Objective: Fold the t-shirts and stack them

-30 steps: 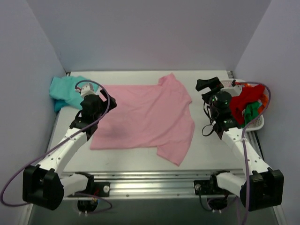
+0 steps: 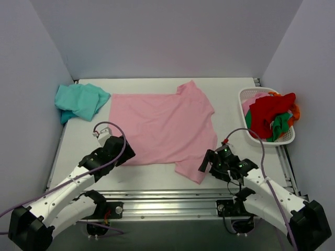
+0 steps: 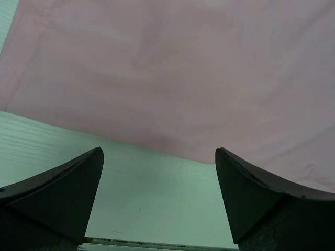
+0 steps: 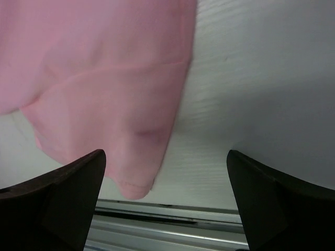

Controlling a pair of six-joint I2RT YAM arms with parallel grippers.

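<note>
A pink t-shirt [image 2: 159, 125] lies spread flat on the white table [image 2: 146, 178], a sleeve sticking out at top right and another at bottom right. My left gripper [image 2: 123, 151] hangs open over its lower-left edge; the left wrist view shows the hem [image 3: 131, 136] just beyond the fingertips. My right gripper [image 2: 206, 163] is open over the lower-right sleeve [image 4: 141, 125], which lies between and beyond its fingers in the right wrist view.
A folded teal cloth [image 2: 81, 99] lies at the back left. A white basket [image 2: 243, 95] at the right holds red, green, orange and pink garments. Bare table surrounds the pink t-shirt; a metal rail runs along the front edge.
Both arms have moved toward the front of the table and lower: the left to the shirt's bottom-left edge, the right from beside the basket to the lower-right sleeve.
</note>
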